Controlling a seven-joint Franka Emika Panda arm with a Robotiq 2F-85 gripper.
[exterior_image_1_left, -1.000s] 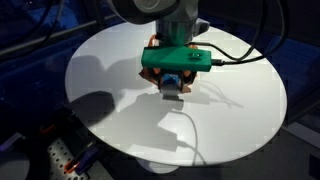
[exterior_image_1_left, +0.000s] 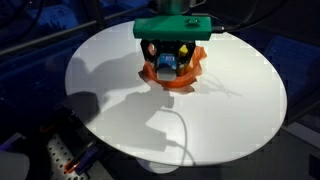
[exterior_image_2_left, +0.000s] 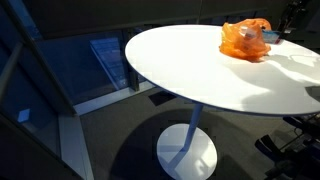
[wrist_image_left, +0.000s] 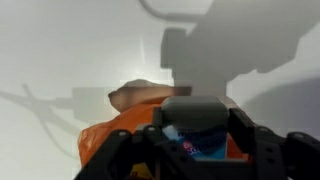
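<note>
An orange plastic bag (exterior_image_2_left: 243, 42), crumpled, rests on the white round table. In exterior view 1, orange bag (exterior_image_1_left: 190, 76) shows on both sides of my gripper (exterior_image_1_left: 167, 62), which hangs over it. The fingers are shut on a small blue item (wrist_image_left: 208, 144) with a grey end (wrist_image_left: 195, 112), seen between the dark fingers in the wrist view. Below and left of them in that view spreads the orange bag (wrist_image_left: 98, 138). Whether the item is inside the bag or only above it, I cannot tell.
The white table (exterior_image_1_left: 215, 120) is bare in its front and right parts, apart from shadows of the arm. Its single pedestal (exterior_image_2_left: 187, 145) stands on the dark floor. A black cable (exterior_image_1_left: 255, 18) runs along the arm.
My gripper has risen in exterior view 1, carrying the blue item with it. More of the orange bag shows around it now.
</note>
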